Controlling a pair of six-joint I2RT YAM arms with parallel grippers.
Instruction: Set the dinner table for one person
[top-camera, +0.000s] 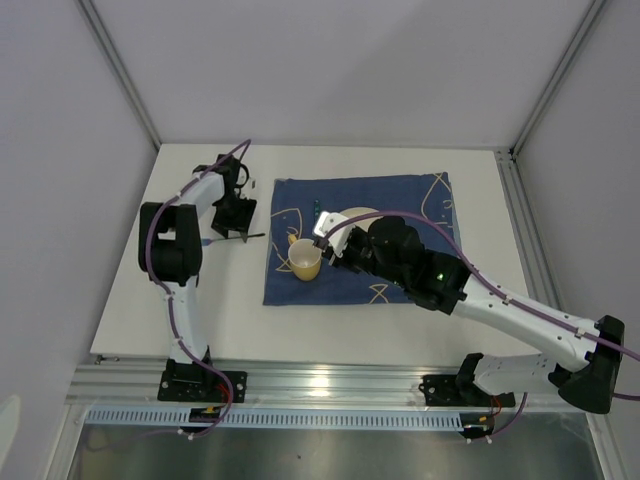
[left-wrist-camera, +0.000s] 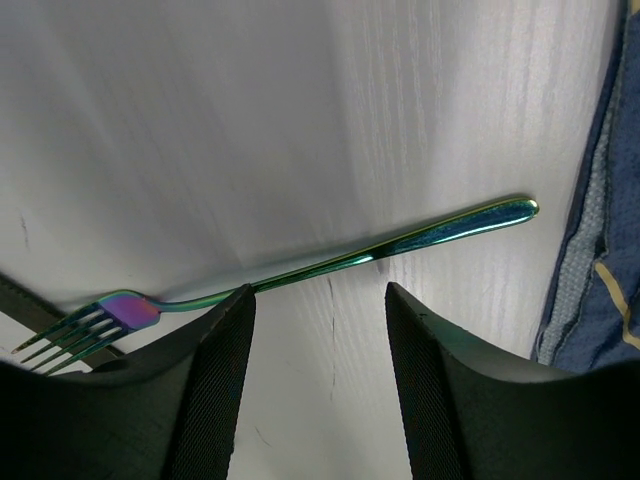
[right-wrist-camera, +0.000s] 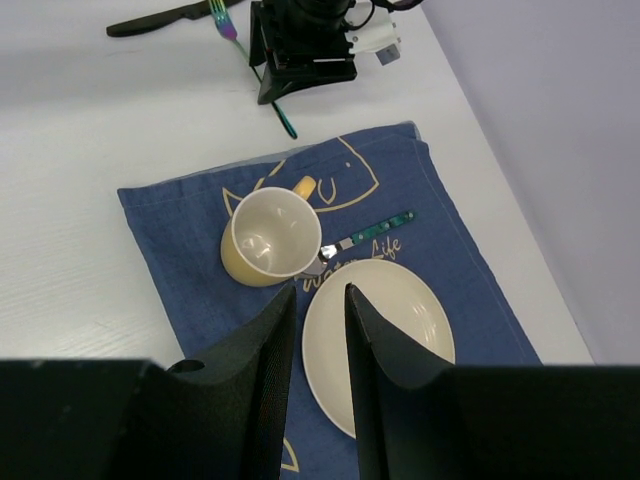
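A teal-purple fork (left-wrist-camera: 450, 225) lies on the white table left of the blue placemat, my left gripper just over its handle; the fingertips are apart in the left wrist view, and they hold nothing. On the placemat are a yellow mug (right-wrist-camera: 240, 255), a cream plate (right-wrist-camera: 380, 310) and a teal-handled utensil (right-wrist-camera: 380, 227), partly hidden by the mug. My right gripper hangs above the placemat near mug and plate, fingers a little apart, nothing visible between them.
A dark knife (right-wrist-camera: 160, 22) lies on the table beyond the fork. The table's front strip (top-camera: 300, 335) is clear; walls border the table.
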